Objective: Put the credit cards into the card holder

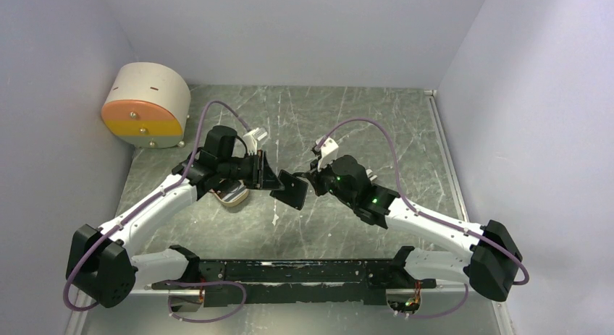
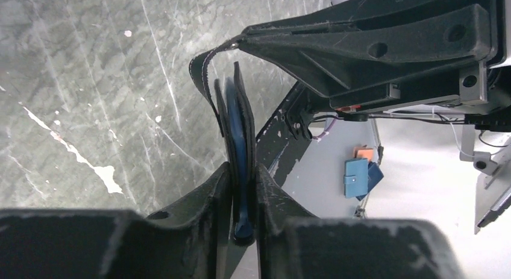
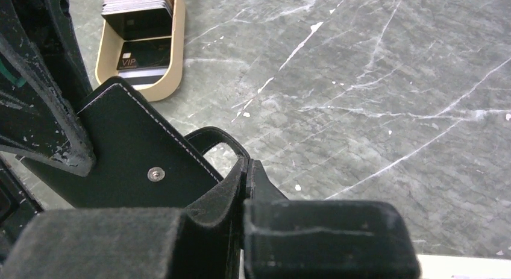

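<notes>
A black card holder (image 1: 288, 191) with a snap stud (image 3: 155, 174) hangs upright between both grippers at mid table. My left gripper (image 1: 271, 184) has its fingertips on either side of the holder's body, seen edge-on in the left wrist view with blue inside; whether it grips firmly is unclear. My right gripper is shut on the holder's strap (image 3: 214, 134), which arches out from the body. The cards (image 3: 135, 0) sit in a cream box (image 3: 176, 68), with a black VIP card (image 3: 143, 53) among them.
A white drawer cabinet (image 1: 145, 96) with orange and yellow fronts stands at the back left. The back and right of the marble table (image 1: 391, 125) are largely clear, apart from small white items partly hidden behind the right arm. Walls border the sides and back.
</notes>
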